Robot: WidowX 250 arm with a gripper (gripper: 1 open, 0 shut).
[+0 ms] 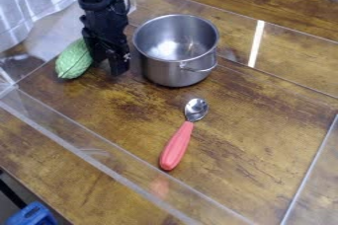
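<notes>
The black gripper (101, 56) reaches down from the top left, low over the table beside a green cabbage-like object (71, 64), which lies at its left and is partly behind it. I cannot tell whether the fingers are open or shut, or whether they grip the green thing. A steel pot (176, 46) stands just right of the gripper. A spoon with a pink handle (177, 144) lies on the table below the pot.
The wooden table (264, 120) is clear on the right and lower left. Clear plastic edges run along the left and right sides. A blue object (34, 216) sits at the bottom left corner.
</notes>
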